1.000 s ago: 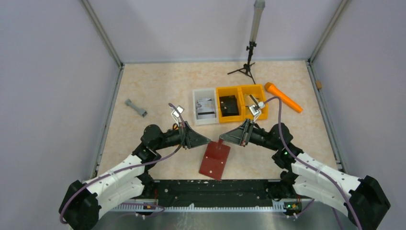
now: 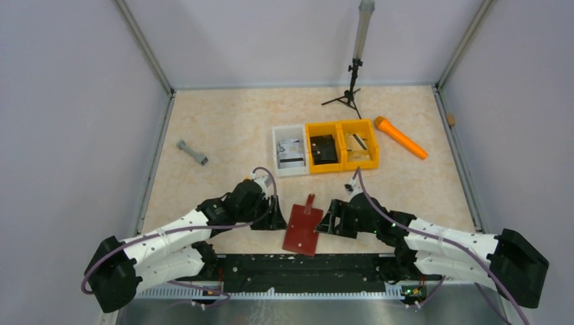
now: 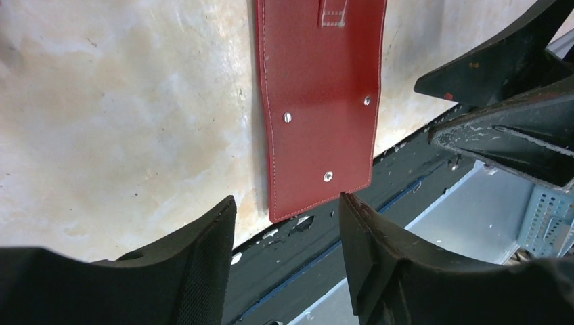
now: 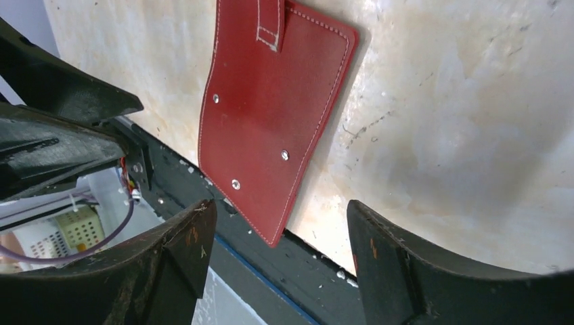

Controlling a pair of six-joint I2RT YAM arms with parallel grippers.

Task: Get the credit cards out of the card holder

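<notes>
The red leather card holder [image 2: 302, 230] lies flat at the table's front edge, its strap [image 4: 270, 20] at the far end and several snaps on its face. No cards show on it. My left gripper is open just left of the holder, with nothing held between its fingers. My right gripper hovers just right of the holder, its fingers apart and nothing held between them.
Behind stand a white bin [image 2: 275, 152] and yellow bins [image 2: 342, 149] with flat items inside. An orange microphone [image 2: 403, 139] lies at back right, a grey tool [image 2: 192, 152] at left, a tripod [image 2: 350, 95] at the back.
Both grippers have moved down toward the front edge and turned, uncovering more of the holder. The holder has shifted very slightly over the last second.
</notes>
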